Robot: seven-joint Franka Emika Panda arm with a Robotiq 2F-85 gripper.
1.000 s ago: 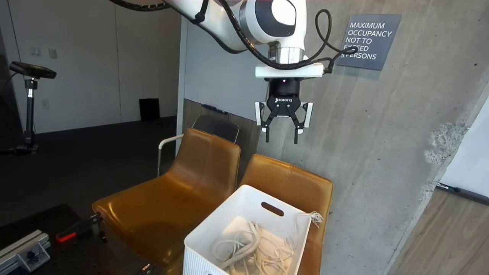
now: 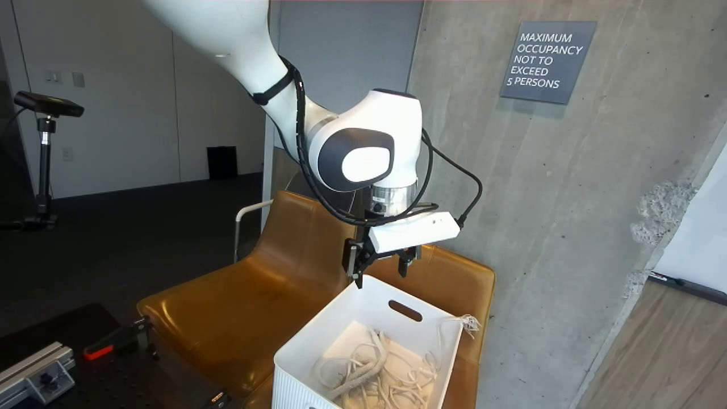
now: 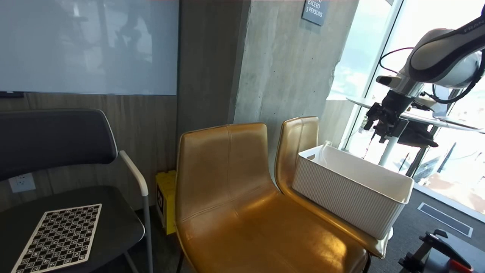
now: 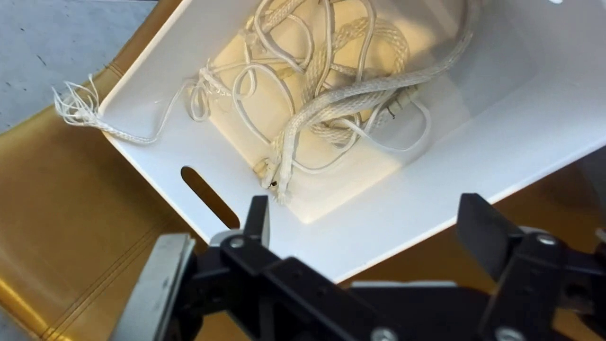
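A white ribbed box (image 3: 345, 193) rests on the seat of a tan chair. Inside it lies a loose tangle of off-white rope (image 4: 352, 102), thick and thin strands mixed. One frayed rope end (image 2: 468, 323) hangs over the box's back corner. My gripper (image 2: 381, 272) is tilted above the far rim, near the slotted handle hole (image 2: 405, 311). The wrist view shows the gripper open, its two black fingers wide apart and nothing held between them. In the second exterior view the gripper (image 3: 379, 129) hangs above the box's far side.
A second tan chair (image 2: 238, 300) stands close by on the left. Behind the box rises a concrete wall (image 2: 545, 225). A dark table with a clamp (image 2: 119, 341) occupies the near left corner. A dark chair (image 3: 59, 214) holds a patterned board.
My gripper has come down and to the left, from high before the wall to just above the box rim. It has also turned and tilted. The box and rope look unmoved.
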